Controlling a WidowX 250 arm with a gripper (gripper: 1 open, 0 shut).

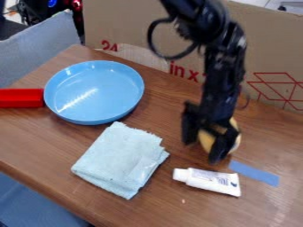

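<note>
My gripper (pixel 208 133) is low at the right of the table, blurred, in front of and partly over a round pale yellow object (pixel 225 136), which is mostly hidden behind it. The dark fingers are too smeared to show their spacing clearly. A light blue folded cloth (pixel 120 160) lies front centre-left, and a white tube (pixel 207 181) lies at the front right, below the gripper.
A blue plate (pixel 94 91) sits at the back left, with a red object (pixel 19 101) at the left edge. A blue strip (pixel 254 173) lies right of the tube. A cardboard wall (pixel 272 62) closes the back. The table's middle is fairly clear.
</note>
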